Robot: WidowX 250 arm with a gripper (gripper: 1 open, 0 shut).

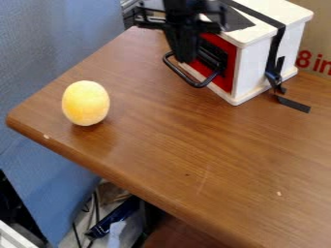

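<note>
My black gripper [181,44] is at the top centre, in front of the white box [256,53] with the red front [220,70] and black wire handle [195,79]. The gripper hangs just above the handle and partly hides the red front; whether its fingers are open or shut is unclear. A yellow ball [85,103] stands on the wooden table at the left, apart from the gripper.
The wooden table [207,165] is clear in the middle and front. A blue padded surface [39,68] borders its left edge. A cardboard box [315,48] stands behind at the right. Black straps lie beside the white box.
</note>
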